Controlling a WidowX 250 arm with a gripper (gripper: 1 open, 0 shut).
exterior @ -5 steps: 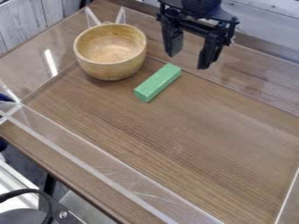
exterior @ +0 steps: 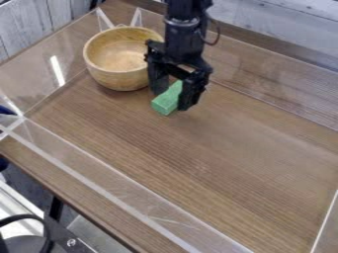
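Observation:
My gripper [exterior: 175, 79] hangs from the black arm at the top centre, its fingers open, over a green block [exterior: 168, 98] on the wooden surface. The fingers partly cover the block; whether they touch it is unclear. A tan bowl [exterior: 115, 57] stands just to the left of the gripper.
The wooden floor or tabletop [exterior: 211, 178] is clear across the front and right. A black cable lies at the lower left edge, and small blue objects sit at the left edge.
The arm and gripper have moved left and down toward the green block, which is now partly behind them.

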